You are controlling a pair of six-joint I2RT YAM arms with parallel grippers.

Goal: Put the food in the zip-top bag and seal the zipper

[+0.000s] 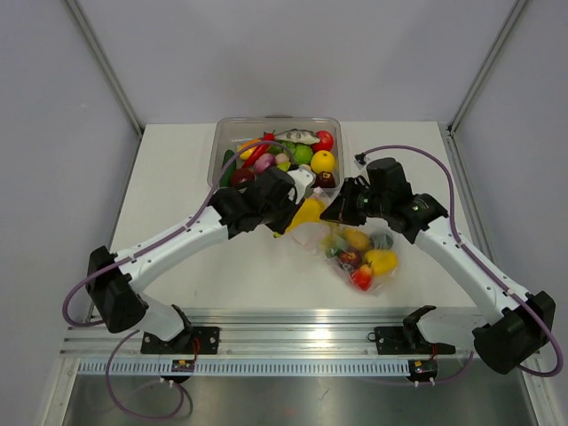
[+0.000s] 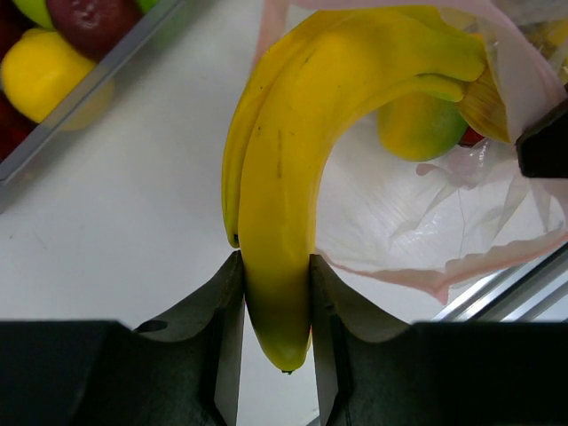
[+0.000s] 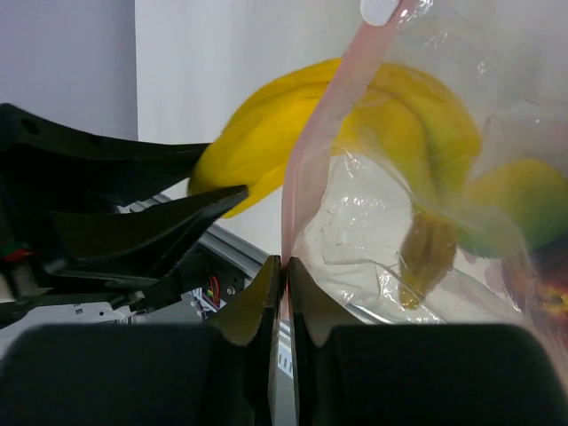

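My left gripper is shut on a bunch of bananas [image 2: 337, 67], whose far end sits inside the mouth of the zip top bag [image 2: 399, 217]. In the right wrist view my right gripper grips the pink rim of that bag [image 3: 311, 169] between nearly closed fingers. The bag holds several items, among them a yellow-green fruit [image 2: 413, 124] and, in the top view, a red fruit [image 1: 361, 277] and a yellow one [image 1: 382, 262].
A clear bin [image 1: 217, 146] of produce stands at the back of the white table [image 1: 164, 195], just behind both arms. The table's left part and front middle are clear.
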